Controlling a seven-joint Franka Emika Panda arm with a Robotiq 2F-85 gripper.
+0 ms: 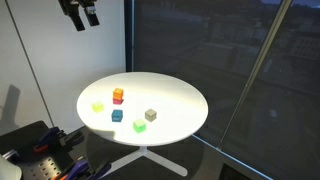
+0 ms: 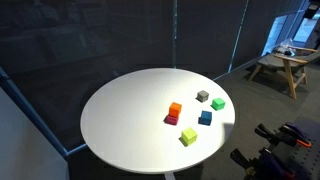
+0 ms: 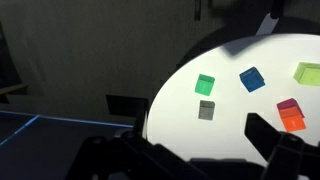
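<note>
High above the left side of the white round table (image 1: 170,90), my gripper (image 1: 84,20) hangs open, and no object shows between its fingers. An orange block (image 2: 176,108) rests on top of a pink-red block (image 2: 171,119). Separate from that stack lie a blue block (image 1: 118,115), a green block (image 1: 140,126), a grey block (image 1: 151,115) and a lime-yellow block (image 1: 98,106). From the wrist, the green block (image 3: 205,85) and grey block (image 3: 206,109) appear beyond the gap between the fingers, far below; the orange block (image 3: 292,120) is near the right finger.
Much of the tabletop (image 2: 120,120) is bare on the side away from the blocks. Dark equipment and cables (image 1: 75,168) lie by the robot's base. A wooden chair (image 2: 285,68) stands well away from the table.
</note>
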